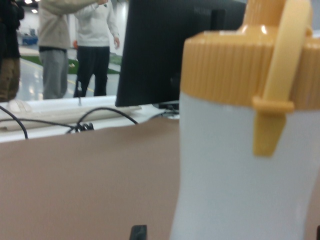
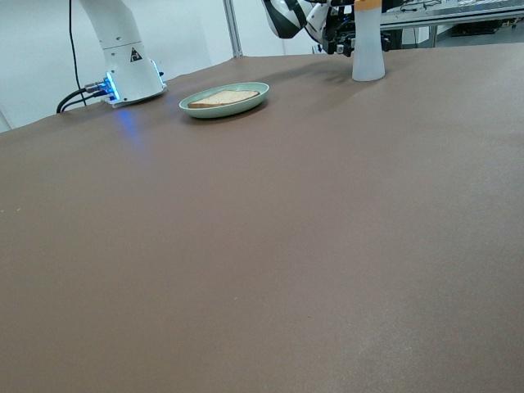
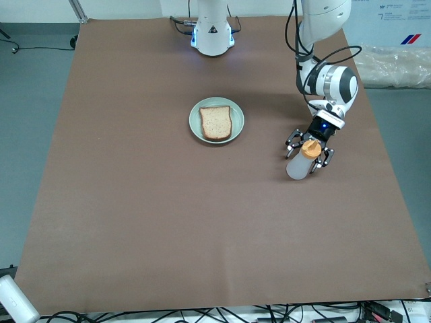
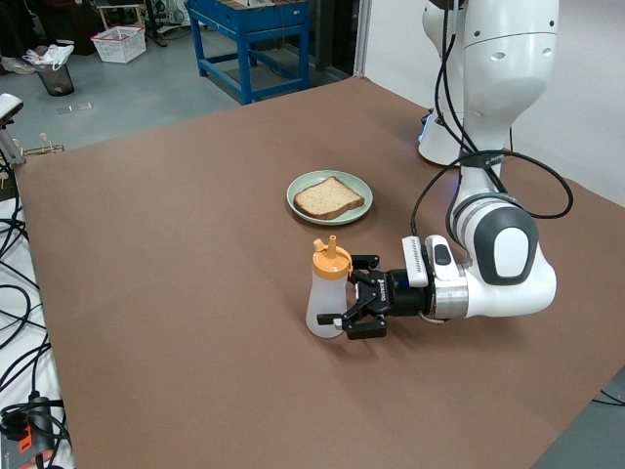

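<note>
A white squeeze bottle with an orange cap (image 3: 298, 167) stands upright on the brown table (image 3: 168, 215), right of a pale green plate (image 2: 196, 110) holding a slice of bread (image 3: 215, 123) in the left view. My gripper (image 3: 310, 159) is low around the bottle, its fingers open on either side. In the right view the bottle (image 4: 326, 299) is just left of the black gripper, partly between its fingers. In the wrist view the bottle (image 1: 240, 175) fills the right side, with small fingertip edges at the bottom.
A white arm base (image 3: 212, 40) sits at the back. Cables run along the table's edges. The middle and front of the table are clear. In the wrist view a black monitor (image 1: 150, 55) and people appear beyond the table.
</note>
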